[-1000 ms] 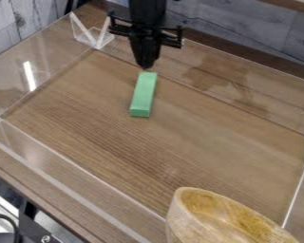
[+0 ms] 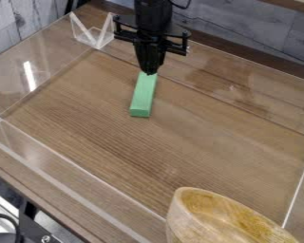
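A green rectangular block [image 2: 143,95] lies flat on the wooden surface [image 2: 129,166], a little above and left of the middle of the view. The black gripper [image 2: 149,66] hangs just above the block's far end, pointing down. Whether its fingers are open or shut is hard to make out.
A yellow oval container [image 2: 223,221] sits at the front right, partly cut off. Low walls and cables line the back and left. The middle and right of the wooden surface are clear.
The gripper has shifted slightly to the right and its upper body looks turned a little. The green block and yellow container have not moved.
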